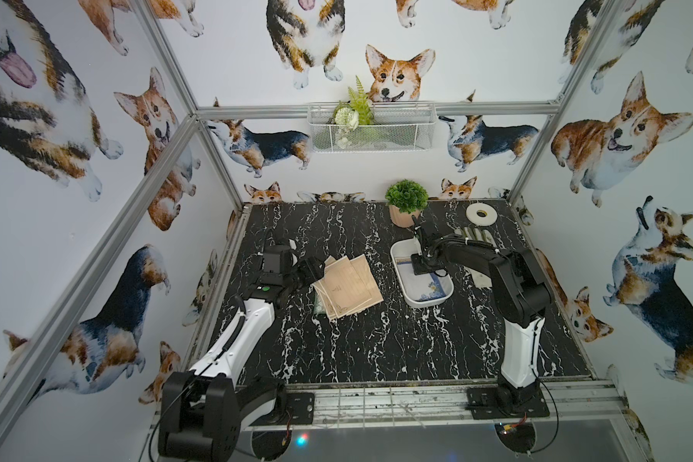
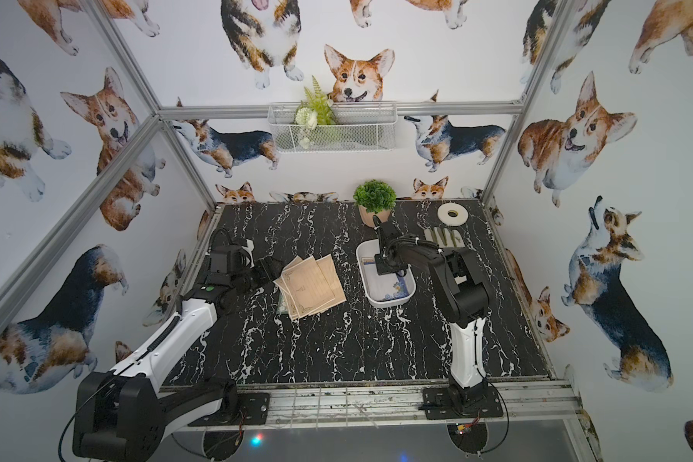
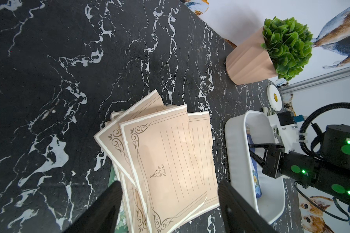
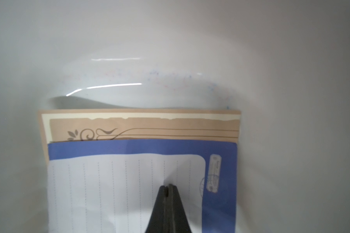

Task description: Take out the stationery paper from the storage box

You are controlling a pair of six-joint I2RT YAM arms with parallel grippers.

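The white storage box [image 1: 403, 289] holds a blue-bordered white sheet [image 4: 124, 190] over a tan patterned sheet [image 4: 143, 123]. My right gripper is down inside the box on the white sheet, shut, with its tips close together. Left of the box lies a loose pile of tan stationery sheets [image 3: 167, 159] over something green. My left gripper is above this pile, fingers apart, nothing seen between them.
A potted plant [image 1: 405, 196] stands behind the box. A white roll [image 1: 482, 208] and a striped item [image 1: 479, 281] lie to the right. The table's front strip is clear.
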